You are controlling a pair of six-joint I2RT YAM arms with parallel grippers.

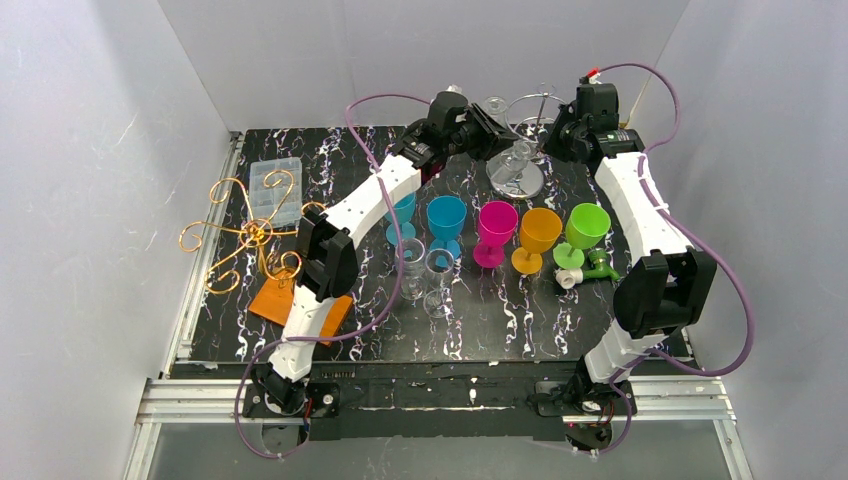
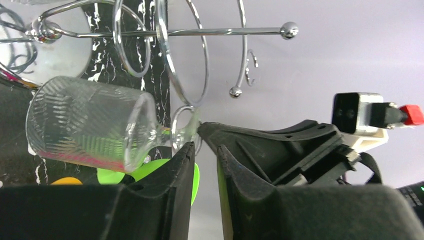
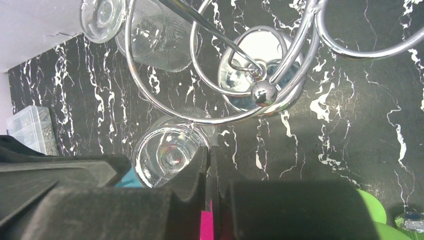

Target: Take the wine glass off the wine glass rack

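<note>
A clear wine glass [image 2: 87,125] hangs upside down beside the chrome rack [image 2: 225,31], its foot in the right gripper's fingers in the left wrist view. Another glass [image 3: 155,37] hangs higher in the rack in the right wrist view. My left gripper [image 1: 505,138] is at the rack from the left; its fingers show slightly apart at the bottom of its wrist view, nothing between them. My right gripper [image 1: 560,135] is on the rack's right; its fingers [image 3: 250,210] look closed, and what is between them is the wine glass's foot.
A row of coloured goblets [image 1: 497,220] stands in front of the rack, with clear glasses [image 1: 438,280] nearer the front. A gold rack [image 1: 255,232], plastic box [image 1: 275,172] and orange board [image 1: 272,300] are at the left.
</note>
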